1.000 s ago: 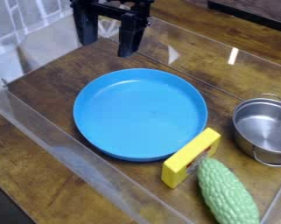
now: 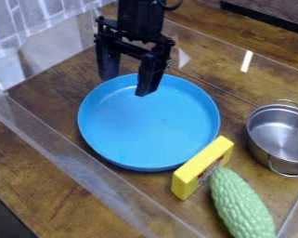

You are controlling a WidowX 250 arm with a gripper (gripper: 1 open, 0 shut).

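Observation:
My black gripper (image 2: 129,72) is open over the back edge of a blue plate (image 2: 149,128), with nothing visible between its two fingers. The plate lies flat and empty on a wooden surface in the middle of the view. A yellow block (image 2: 200,167) stands at the plate's front right, and a pale green corn-like vegetable (image 2: 241,204) lies in front of it at the bottom right.
A steel pot (image 2: 277,139) sits at the right, beside the plate. Clear low walls edge the area on the left and along the front. Bare wood (image 2: 232,84) shows behind the plate to the right.
My gripper has come down and toward the front, from behind the plate to over its back edge. The objects on the surface have not visibly moved.

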